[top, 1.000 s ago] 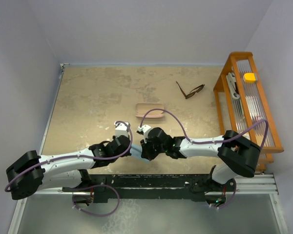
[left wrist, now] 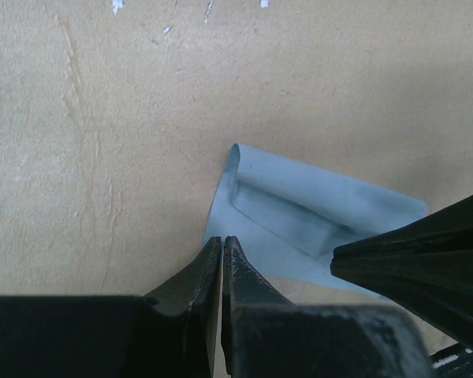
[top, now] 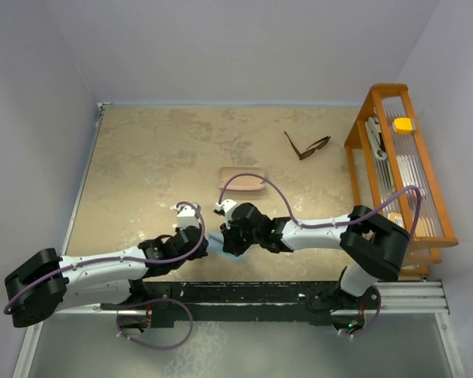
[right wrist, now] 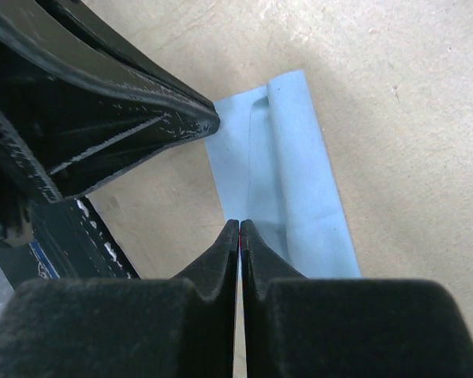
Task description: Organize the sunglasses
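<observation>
A light blue cloth [left wrist: 276,236] lies folded on the table near the front, between my grippers, with a raised folded strip along one edge. My left gripper is shut, its tips at one edge of the cloth, nothing visible between them. My right gripper is also shut, its tips over the cloth beside the fold, nothing visible between them. The sunglasses [top: 306,150] lie at the back right of the table, apart from both grippers. A pink tray [top: 240,172] sits at the middle, behind the cloth.
A wooden rack [top: 426,181] with slats, a yellow item [top: 403,125] and other objects stands along the right side. The back left and left of the table are clear. Both arms lie low and close together along the front.
My left gripper has moved slightly left, away from my right gripper. The right arm has shifted slightly left from where it was a second ago. The sunglasses have not moved.
</observation>
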